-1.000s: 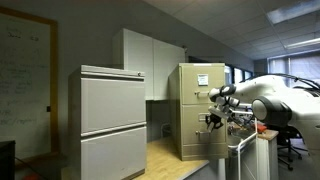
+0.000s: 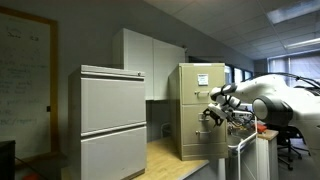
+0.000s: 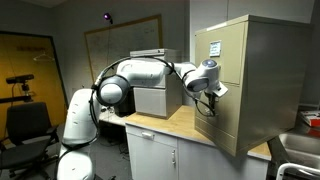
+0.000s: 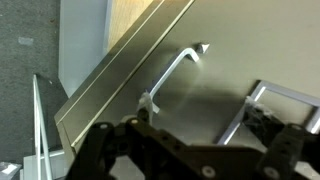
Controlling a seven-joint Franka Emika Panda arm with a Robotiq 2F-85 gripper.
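Observation:
A beige filing cabinet [image 2: 202, 80] stands at the right end of the wooden counter, its drawers shut. My gripper [image 3: 211, 101] is close to the cabinet's front in exterior view 2. In the wrist view, a silver drawer handle [image 4: 174, 69] runs slantwise down toward one of the fingers [image 4: 147, 104]. A metal label frame [image 4: 290, 102] lies by the other finger. The gripper is open, with no object visible between its fingertips. Whether a finger touches the handle, I cannot tell.
Left on the counter [image 2: 165, 160] stands a grey two-drawer cabinet [image 2: 112, 120]. White wall cupboards [image 2: 145, 63] hang behind. The counter between both cabinets is mostly clear. White base cabinets [image 3: 152, 153] are below it. A dish rack [image 3: 300, 170] sits at the right edge.
My gripper has shifted slightly at the beige cabinet's front, standing a little higher than one second ago. The drawers look unmoved.

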